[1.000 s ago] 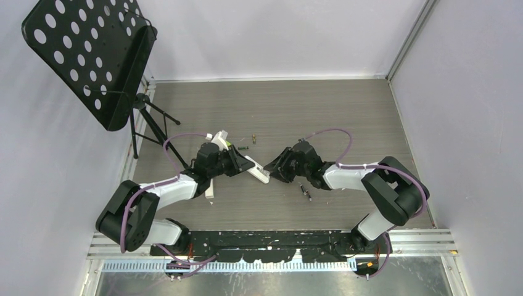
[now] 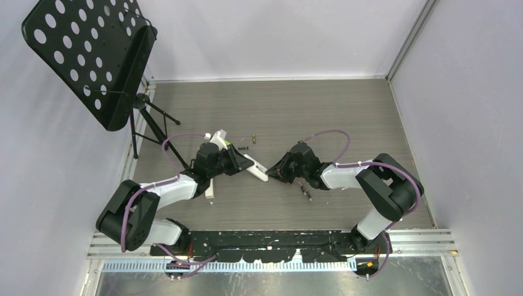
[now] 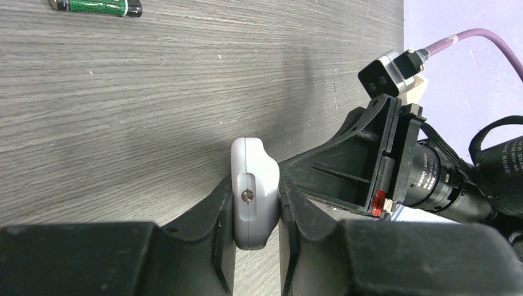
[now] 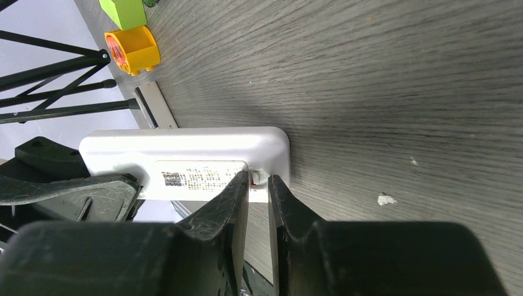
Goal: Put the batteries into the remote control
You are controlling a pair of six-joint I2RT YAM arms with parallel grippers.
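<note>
A white remote control is held at one end by my left gripper; its rounded end sits between that gripper's fingers in the left wrist view. My right gripper is at the other end. In the right wrist view its two fingertips are close together, slightly apart, at the edge of the cover on the remote; whether they grip anything is unclear. A green battery and small cells lie behind on the table.
A black music stand stands at the left. Yellow and green blocks and a pale strip lie nearby. Dark cylinders lie before the right gripper. The back of the table is otherwise clear.
The right arm has shifted slightly, its elbow moving left over the last second, with the gripper staying at the remote's end. The left arm looks unchanged.
</note>
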